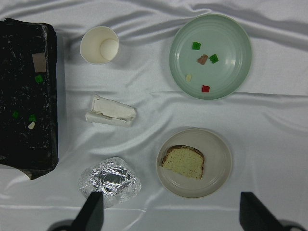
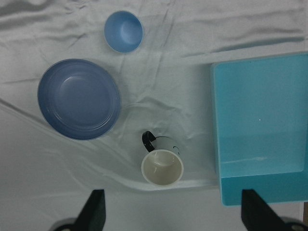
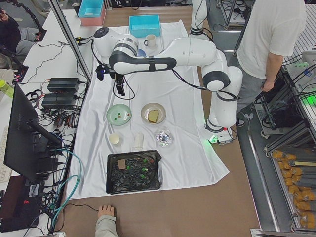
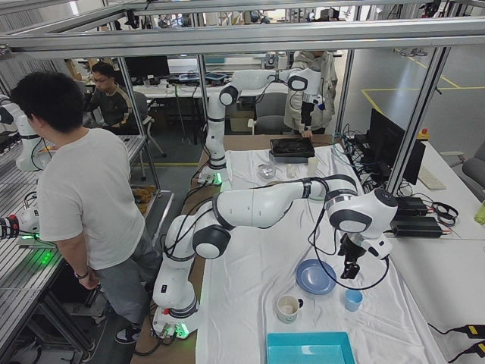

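My left gripper is open above a green plate (image 1: 210,57) with small cubes, a beige plate (image 1: 216,161) with bread (image 1: 183,162), a paper cup (image 1: 98,44), a white wrapped item (image 1: 110,111), crumpled foil (image 1: 110,181) and a black tray (image 1: 48,110). My right gripper hangs open above a blue plate (image 2: 78,99), a blue cup (image 2: 123,31), a mug (image 2: 161,166) with dark handle and an empty turquoise bin (image 2: 261,120). Neither gripper holds anything.
The white cloth has clear space between the items. A monitor (image 3: 24,133) and cables line one side of the table. A person (image 4: 95,197) stands beside the other side, and a hand (image 3: 105,211) rests at the table end near the black tray.
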